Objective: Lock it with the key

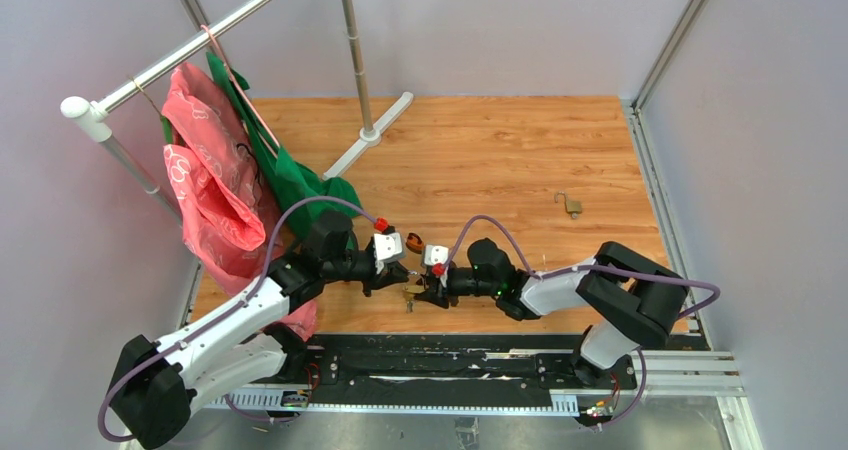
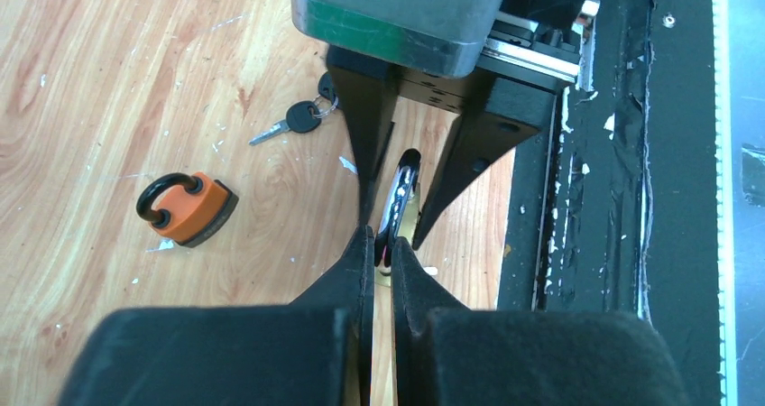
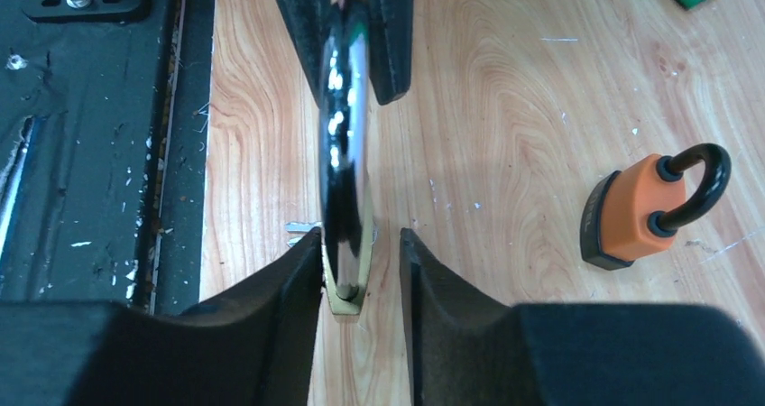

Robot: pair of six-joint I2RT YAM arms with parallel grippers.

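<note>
A brass padlock [image 1: 413, 289] hangs between my two grippers, and a small key [image 1: 409, 307] shows at its lower end. My left gripper [image 1: 404, 273] is shut on the silver shackle [image 2: 398, 206], which rises from the brass body [image 3: 363, 282]. From the right, my right gripper stands partly open, with the padlock's lower part between its fingers and a gap visible on one side. In the left wrist view, its two fingers stand either side of the lock. Whether the shackle is fully seated in the body is hard to tell.
An orange padlock with a black shackle [image 2: 188, 209] lies on the table close by. Black-headed keys [image 2: 303, 116] lie near it. Another brass padlock [image 1: 573, 207] sits at the right. Clothes [image 1: 225, 175] hang at the left. The back of the table is clear but for the clothes rack's white foot and pole.
</note>
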